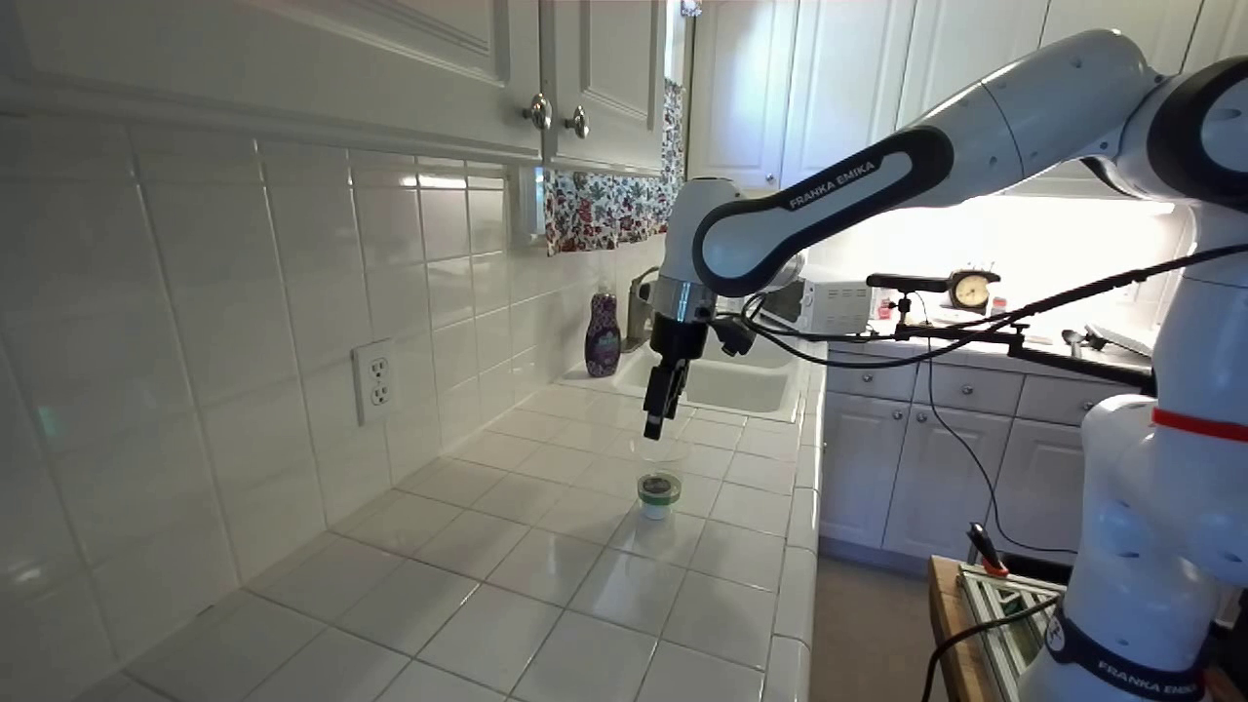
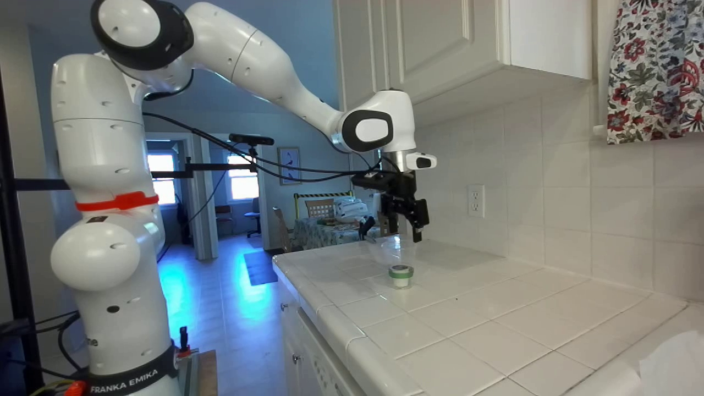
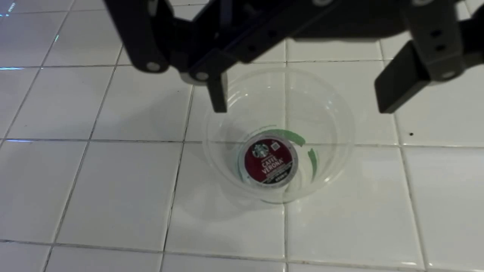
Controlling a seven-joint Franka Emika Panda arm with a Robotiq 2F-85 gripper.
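Observation:
A clear plastic cup with green marks low on its wall stands on the tiled counter, its round mouth facing up in the wrist view. Within its outline, toward the bottom, shows a coffee pod with a dark red lid reading Caffè Verona. From outside, the cup's clear wall is faint, and a green-banded part shows low down. My gripper is open above the cup, its fingers wide apart with nothing between them. In the second exterior view the gripper points down over the cup.
A sink and a purple bottle lie beyond the cup. The tiled wall with an outlet bounds one side, under overhanging cabinets. A wide stretch of counter is bare.

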